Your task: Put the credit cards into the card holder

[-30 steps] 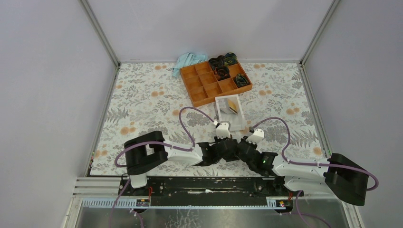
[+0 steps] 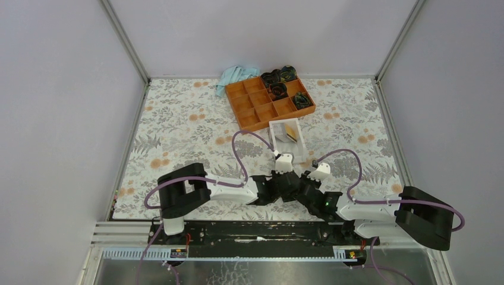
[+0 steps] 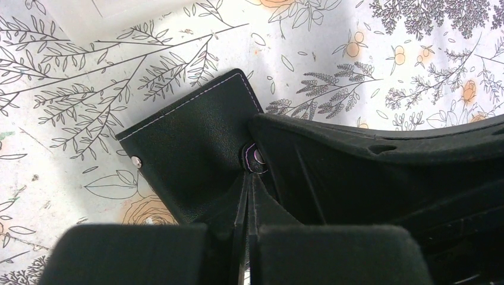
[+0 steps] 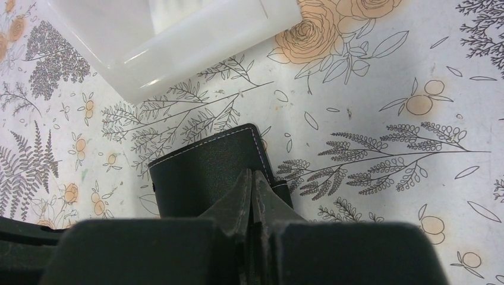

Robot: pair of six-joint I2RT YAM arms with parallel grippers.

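Note:
The black card holder (image 3: 184, 136) lies on the patterned tabletop, its pale stitched edge showing in both wrist views. My left gripper is shut with its tips over the holder, beside a snap fastener on a strap; nothing shows between them. From the other side, my right gripper is also shut, tips at the holder's face (image 4: 202, 163), with nothing visible held. Whether either grips a thin edge of leather is hard to tell. Yellowish and white cards (image 2: 290, 132) appear in the white tray (image 2: 301, 142). Both arms mostly cover the holder from above.
Beyond the tray stands a brown compartment box (image 2: 243, 110) with several dark coiled items in it, and a light blue cloth (image 2: 236, 74) beside it. The two grippers are very close together, leaving little room between them. Table areas left and right are clear.
My left gripper has shifted slightly to the right, closer to the right one. The right arm's elbow has moved a little inward and up in the top view. Tray and box are unmoved.

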